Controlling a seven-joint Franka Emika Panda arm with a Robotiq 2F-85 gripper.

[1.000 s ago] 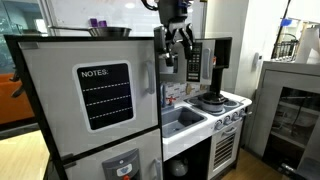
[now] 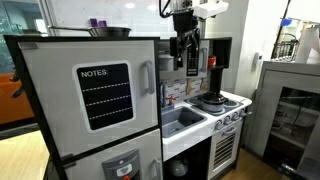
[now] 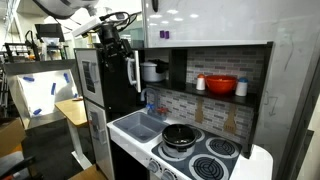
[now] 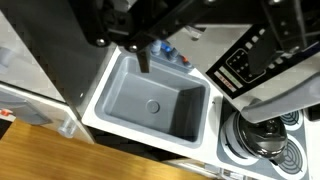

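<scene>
My gripper (image 2: 186,46) hangs in the upper part of the toy kitchen, in front of the shelf space beside the fridge. In the wrist view its dark fingers (image 4: 142,60) stand well apart, and I see nothing held between them. Close by is the cabinet door (image 4: 240,62), which is pale with a dark keypad panel and stands swung out; its white handle (image 2: 205,59) is to the right of the gripper. Whether a finger touches the door cannot be made out.
Below lie the grey sink (image 4: 150,100) and the stove, where a black pan (image 3: 180,137) sits. A grey pot (image 3: 154,71), a red bowl (image 3: 221,84) and bottles stand on the shelf. The white fridge (image 2: 95,90) borders the left side.
My arm and gripper have shifted a little to the right across the front of the shelf. The pan and fridge stay where they were.
</scene>
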